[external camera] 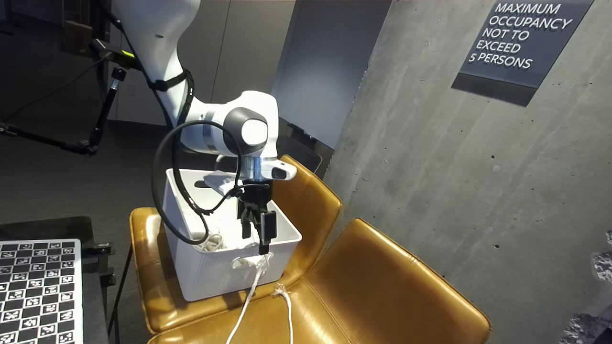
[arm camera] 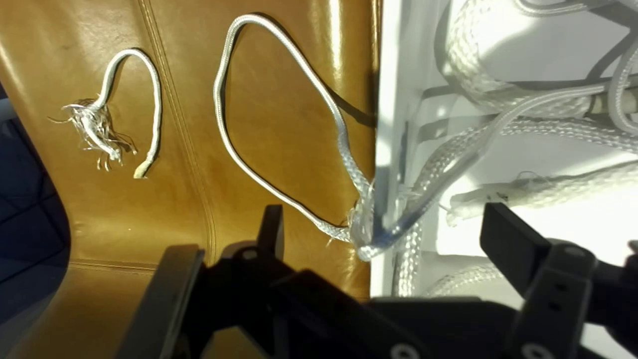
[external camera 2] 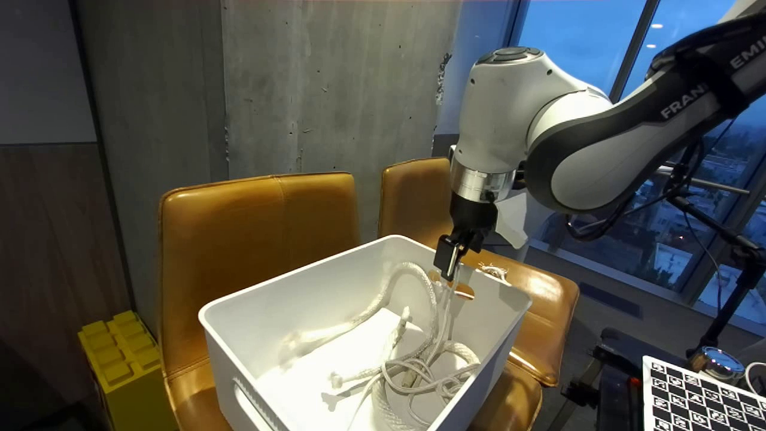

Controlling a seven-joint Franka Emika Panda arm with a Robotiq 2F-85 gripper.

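My gripper (external camera: 256,229) points down at the near wall of the white bin (external camera: 229,281), its fingers apart with nothing held. The wrist view shows the fingers spread to either side of the bin's rim. Between them a white cord (arm camera: 365,230) drapes over that rim, with a knotted or frayed part there. Outside, the cord makes a long loop on the tan seat; inside, it runs down to other ropes. A separate short cord (arm camera: 156,113) with a frayed end (arm camera: 95,128) lies on the leather.
Several thick white ropes (external camera 2: 413,269) lie tangled inside the bin, which stands on a tan chair (external camera 2: 258,215). A concrete wall (external camera: 459,189) rises behind the chairs. A checkered board (external camera: 40,292) lies off to one side, clear of the bin.
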